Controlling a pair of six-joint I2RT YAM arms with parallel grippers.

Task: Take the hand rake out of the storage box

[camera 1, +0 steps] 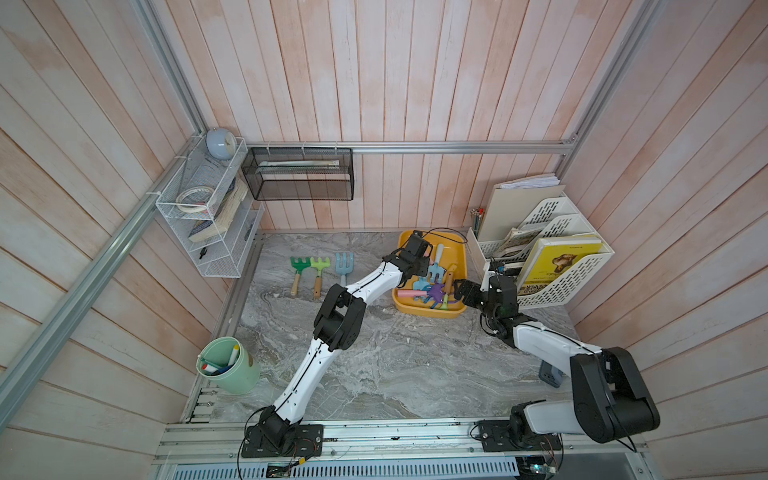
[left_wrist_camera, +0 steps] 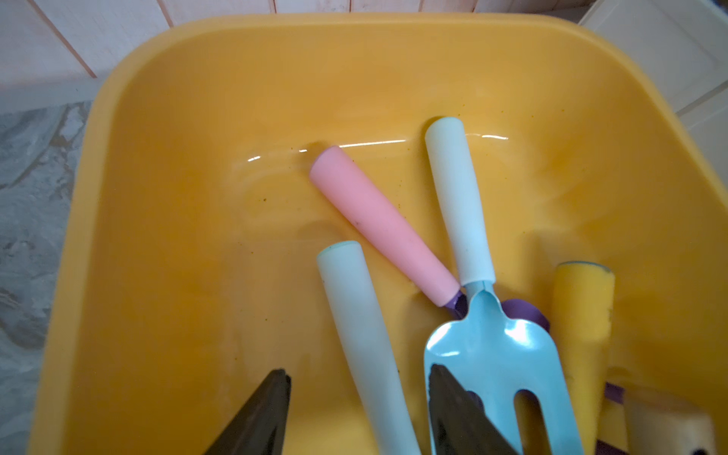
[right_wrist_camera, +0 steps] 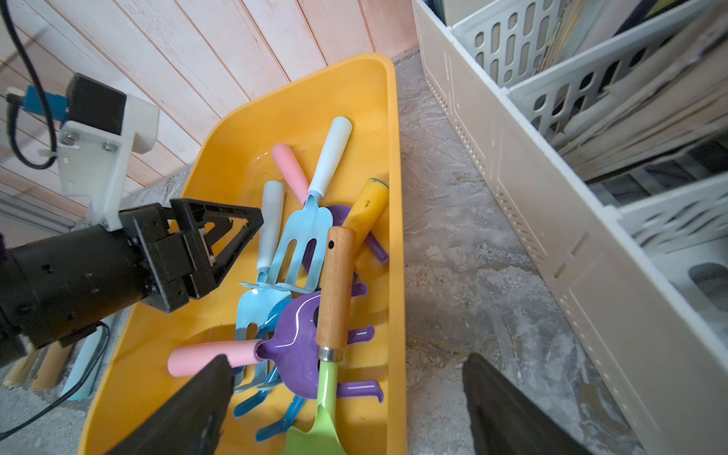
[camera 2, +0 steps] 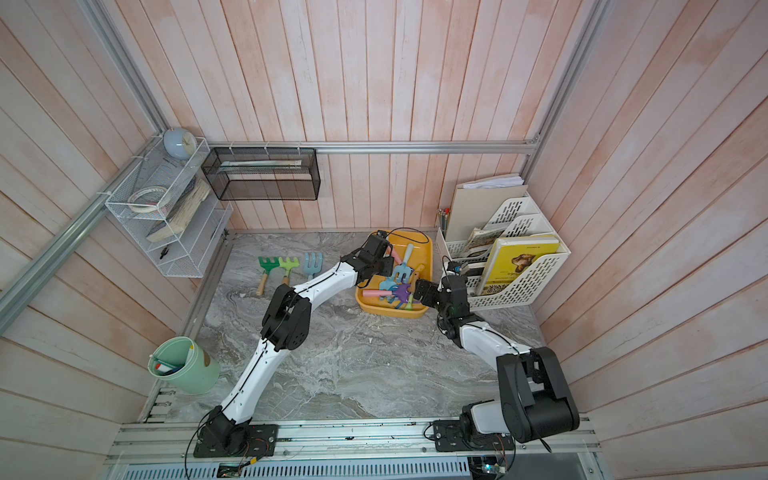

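Observation:
The orange storage box holds hand rakes and other small tools: light blue rakes, a blue handle, pink handles, a purple rake, a yellow handle and a wooden-handled green tool. My left gripper hangs over the box beside the blue handle, its fingers apart with nothing seen held. My right gripper is open at the box's right side, empty.
Three hand rakes lie left of the box. A white file organiser stands right of it. A green bin is at the front left; the front middle of the table is clear.

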